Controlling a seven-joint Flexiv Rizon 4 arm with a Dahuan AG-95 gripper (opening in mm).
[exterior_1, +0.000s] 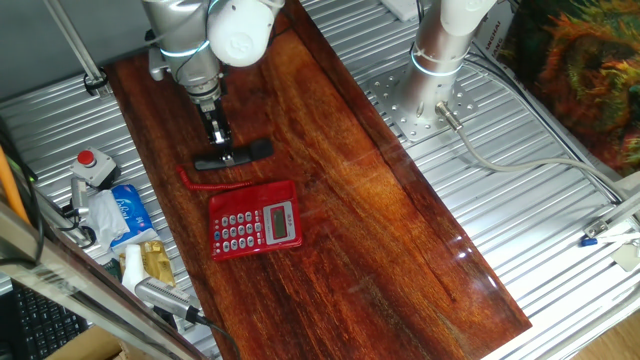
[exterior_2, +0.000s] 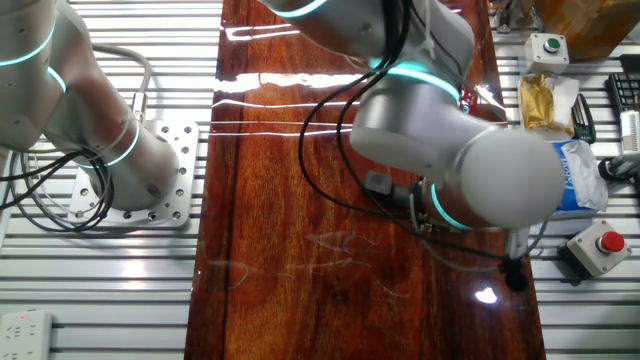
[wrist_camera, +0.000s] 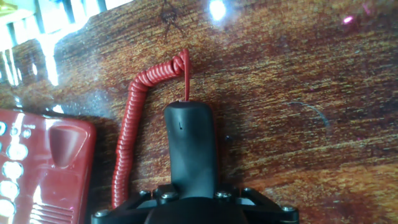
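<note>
A black telephone handset with a red coiled cord lies across the wooden table, just beyond the red desk phone with its keypad and small screen. My gripper points down at the middle of the handset. In the wrist view the handset runs up from between the fingers, which sit close against both its sides, so the gripper looks shut on it. The coiled cord loops from the handset's end down toward the phone body. The fingertips' lower ends are hidden.
Left of the table lie a red-button box, a blue-and-white packet and a white handheld tool. My arm's base stands on the ribbed metal surface at right. The near right of the wooden table is clear.
</note>
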